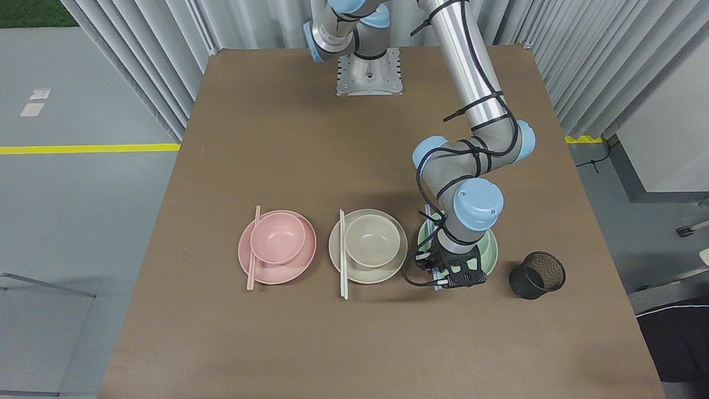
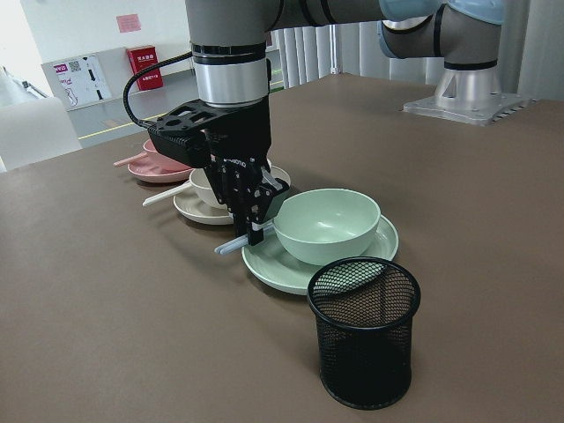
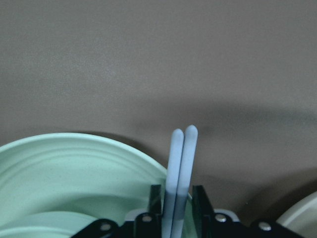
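My gripper is down at the left edge of the green plate (image 2: 278, 269), its fingertips on either side of a pair of pale blue chopsticks (image 3: 186, 163) lying along that edge. The fingers look slightly apart around the pair; whether they grip it is unclear. The green bowl (image 2: 326, 225) sits on that plate, partly hidden by the arm from the front. A cream plate with bowl (image 1: 373, 243) and white chopsticks (image 1: 343, 256) stands to the left, and a pink plate with bowl (image 1: 277, 236) and pink chopsticks (image 1: 252, 266) is farther left.
A black mesh cup (image 1: 537, 275) stands right of the green plate. The wooden table (image 1: 299, 146) is clear in front of and behind the row of dishes. The arm's base (image 1: 369, 80) is at the back.
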